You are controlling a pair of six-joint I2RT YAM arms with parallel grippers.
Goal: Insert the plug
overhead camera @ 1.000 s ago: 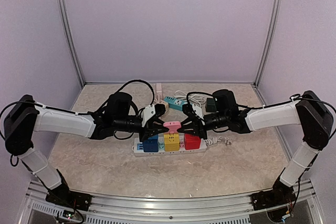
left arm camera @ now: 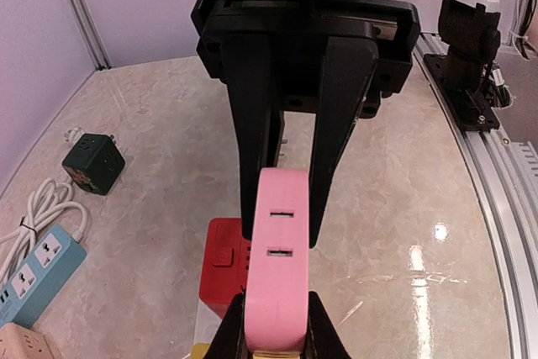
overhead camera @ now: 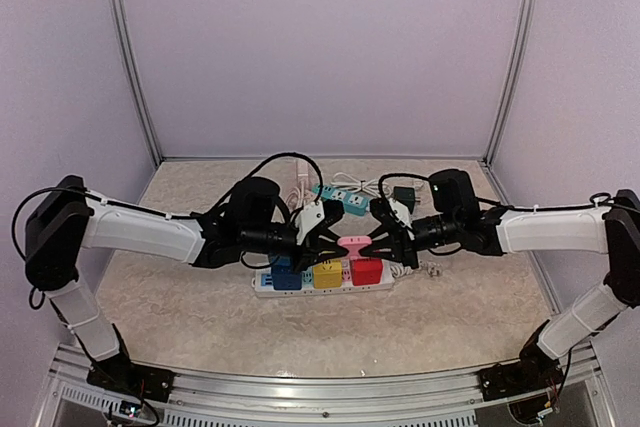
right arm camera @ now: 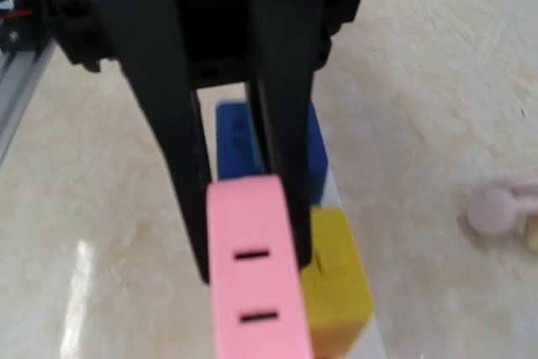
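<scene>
A pink plug [overhead camera: 353,243] is held above the white power strip [overhead camera: 325,293], between my two grippers. My left gripper [overhead camera: 335,249] is shut on one end. From the other side my right gripper [overhead camera: 373,248] is shut on the opposite end. In the left wrist view the pink plug [left arm camera: 279,283] shows two dark slots on its top face, with the right gripper's fingers [left arm camera: 332,132] around its far end. The right wrist view shows the pink plug [right arm camera: 256,283] between the left gripper's fingers [right arm camera: 282,107]. The plug's underside and any prongs are hidden.
On the strip sit a blue block [overhead camera: 286,277], a yellow block [overhead camera: 327,274] and a red block [overhead camera: 366,272]. Behind the arms lie a teal power strip [overhead camera: 355,203] with white cable and a dark cube [left arm camera: 94,163]. The front of the table is clear.
Both grippers have shifted right together with the pink plug, from above the yellow block to above the gap between yellow and red. Both grippers stay on the plug.
</scene>
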